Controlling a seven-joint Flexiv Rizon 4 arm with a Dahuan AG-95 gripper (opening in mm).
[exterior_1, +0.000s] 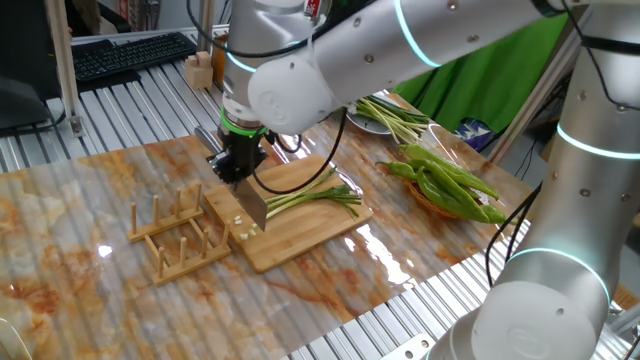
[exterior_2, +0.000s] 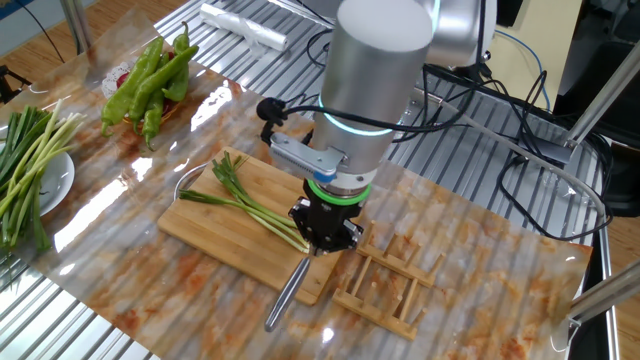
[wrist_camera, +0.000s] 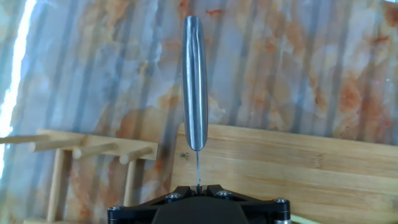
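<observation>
My gripper is shut on a knife, gripping it where the blade meets the handle. The broad metal blade hangs over the left part of the wooden cutting board. In the wrist view the steel handle points away from the gripper. Green onions lie across the board, with a few small cut pieces near the blade. Exterior view 2 shows the handle sticking out past the board's edge. Whether the blade touches the board is hard to tell.
A wooden peg rack stands close to the board's left end. Green peppers fill a basket on the right, and more green onions lie on a plate. The table's front left is clear.
</observation>
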